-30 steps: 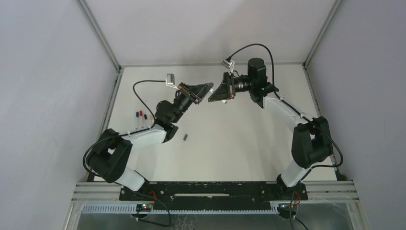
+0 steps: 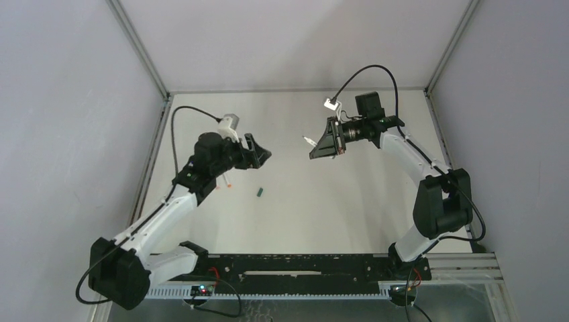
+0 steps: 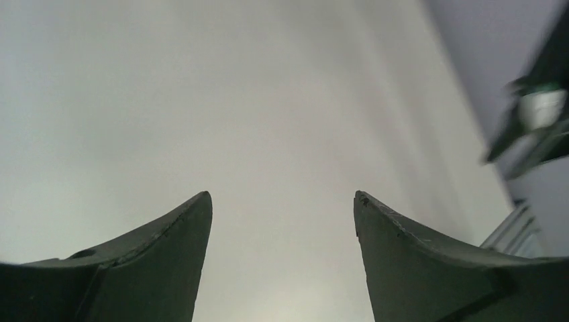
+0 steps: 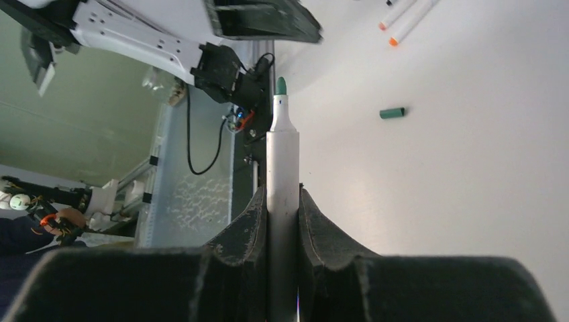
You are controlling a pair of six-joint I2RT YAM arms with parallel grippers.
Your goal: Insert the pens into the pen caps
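My right gripper (image 2: 327, 144) is shut on a white pen (image 4: 282, 161), whose green tip points out past the fingers, uncapped, in the right wrist view. A small green cap (image 4: 392, 113) lies on the table, also seen in the top view (image 2: 260, 192). My left gripper (image 2: 258, 151) is open with nothing between its fingers, to the left of the right one; its fingers frame bare table in the left wrist view (image 3: 283, 221). Orange-ended white pens (image 4: 411, 25) lie near it, partly hidden under the left arm in the top view.
The white table (image 2: 322, 215) is clear in the middle and front. Walls and rails bound it at the back and sides; a black rail (image 2: 302, 265) runs along the front edge.
My left gripper has pulled away down and left from the right one and now stands open. The right gripper has shifted slightly right and down, with the pen in it.
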